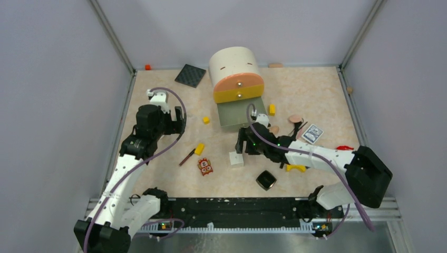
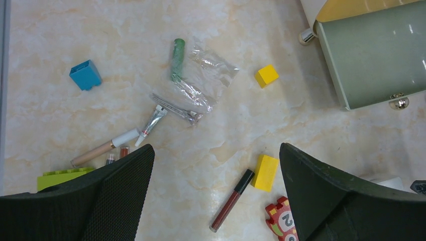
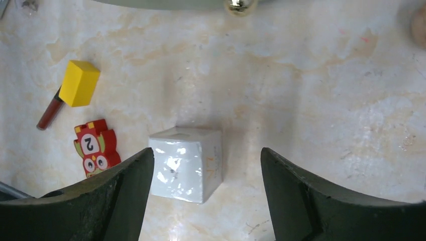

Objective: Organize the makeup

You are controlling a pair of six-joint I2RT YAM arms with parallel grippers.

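Note:
The makeup organizer [image 1: 237, 63] stands at the back with its green bottom drawer [image 1: 240, 113] pulled out. That drawer looks empty in the left wrist view. My right gripper is open, its fingers apart above the white box [image 3: 177, 168]; nothing is gripped. Over the left part of the table hangs my left gripper, also open and empty. Below it lie a dark red lip gloss [image 2: 232, 201], a beige tube [image 2: 103, 148], a small silver tube [image 2: 152, 123] and a clear bag [image 2: 208, 75]. Brushes [image 1: 297, 128] lie at the right, partly hidden by the right arm.
Yellow blocks [image 2: 264, 173], a red owl block [image 1: 205, 166], a blue block [image 2: 85, 75] and a green block [image 2: 63, 176] are scattered about. A black square dish [image 1: 266, 180] sits near the front. Playing cards [image 1: 312, 133] lie at the right.

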